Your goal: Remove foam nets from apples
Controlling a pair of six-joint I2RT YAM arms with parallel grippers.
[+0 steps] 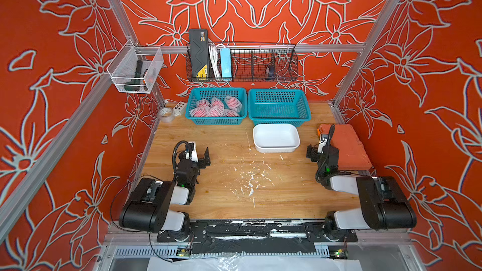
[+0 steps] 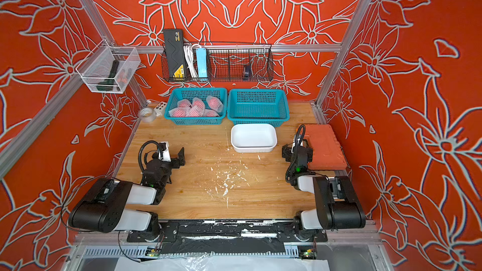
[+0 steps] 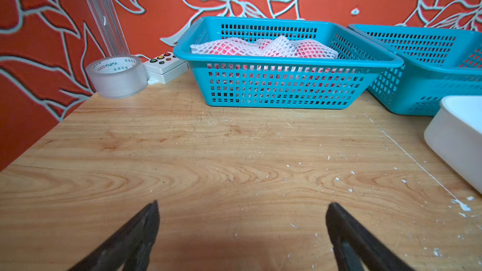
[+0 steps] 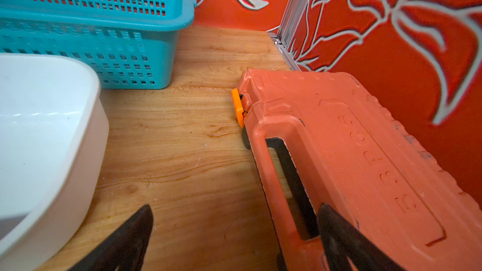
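Several apples point(image 1: 217, 104) in white foam nets lie together in the left teal basket point(image 3: 296, 60) at the back of the table. The right teal basket point(image 1: 279, 120) beside it is empty, and so is the white tray point(image 1: 276, 145) in front of that one. My left gripper is open over bare wood at the left of the table, well short of the apples. On the right, my right gripper also stands open, by the handle side of the orange case, with nothing between its fingers.
The orange case point(image 4: 346, 135) lies at the right edge. A tape roll point(image 3: 118, 76) and a white button box point(image 3: 164, 65) sit left of the full basket. White scraps point(image 1: 251, 175) litter the table's middle; the front is otherwise clear. A wire rack point(image 1: 251, 65) hangs behind.
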